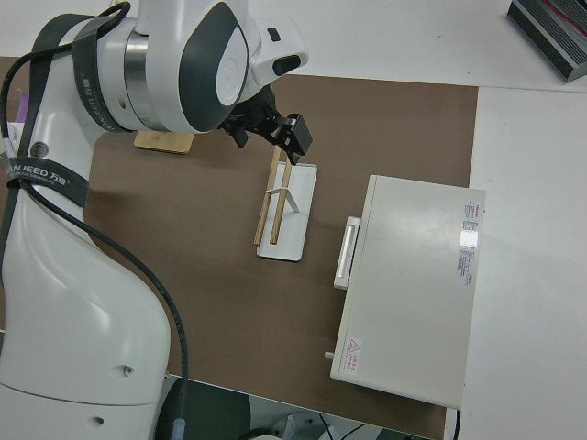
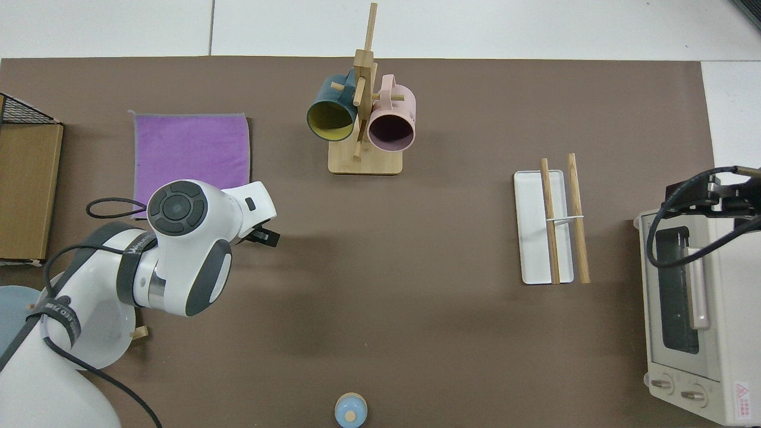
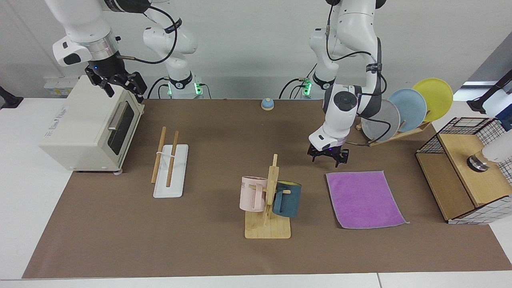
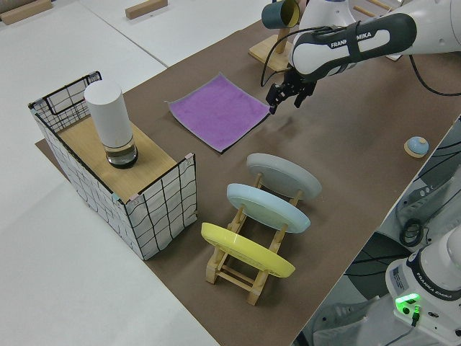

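My left gripper (image 2: 260,235) hangs over the bare mat just right of the purple cloth's near corner, low at the robot's side; its fingertips are too small to read. My right gripper (image 1: 286,137) is raised over the toaster oven (image 2: 706,314), at the top view's right edge; its fingers are unclear. A wooden mug tree (image 2: 364,160) holds a teal mug (image 2: 329,114) and a pink mug (image 2: 392,125). A white board with two wooden rods (image 2: 531,228) lies to the right.
Plates in a rack (image 4: 248,250) and a wire-sided shelf (image 4: 144,162) stand at one end. A small blue round object (image 2: 351,410) lies near the robot's edge. The middle of the mat is clear.
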